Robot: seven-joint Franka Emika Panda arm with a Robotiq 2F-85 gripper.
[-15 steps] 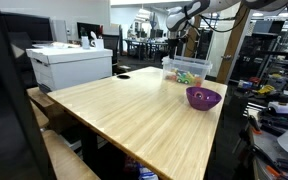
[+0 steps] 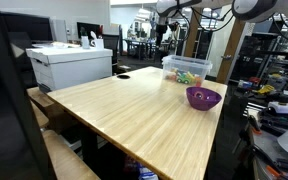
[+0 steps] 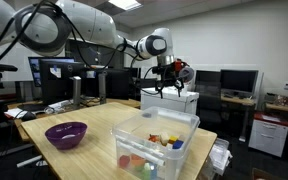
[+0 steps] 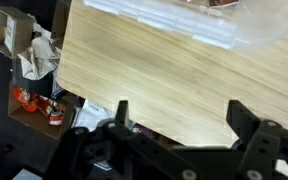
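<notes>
A clear plastic box (image 3: 136, 157) stands near the table's end, with several small coloured items (image 3: 164, 140) inside. In the wrist view a side of this box (image 4: 169, 14) runs along the top. My gripper is open, its dark fingers (image 4: 122, 112) wide apart with only bare wood below. It hangs high over the table, above the level of the box, as the second exterior view shows. A purple bowl (image 2: 203, 99) sits on the table some way from the box; something small shows inside it.
Much of the wooden table (image 2: 134, 115) is bare. A black round item (image 2: 123, 76) lies at its far side. Beyond the edge in the wrist view, cardboard boxes (image 4: 52, 122) stand lower down. A white cabinet (image 2: 76, 70) stands behind the table.
My arm and gripper have risen and shifted slightly left in the first exterior view, away from the box. The box and the bowl stay where they were.
</notes>
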